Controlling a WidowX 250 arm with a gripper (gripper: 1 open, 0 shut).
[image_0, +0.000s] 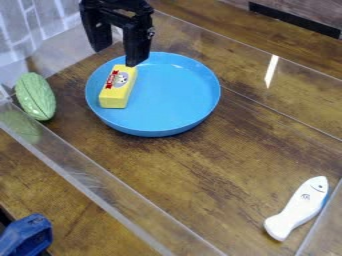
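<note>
My gripper hangs at the top left with its dark fingers parted, above and just behind a blue plate. On the left half of the plate lies a yellow box with a red and white label near its top end. The fingers are clear of the box and hold nothing visible.
A green cucumber-like object lies left of the plate. A white fish-shaped toy is at the lower right, a blue object at the bottom left corner. Clear plastic walls border the wooden surface, whose middle is bare.
</note>
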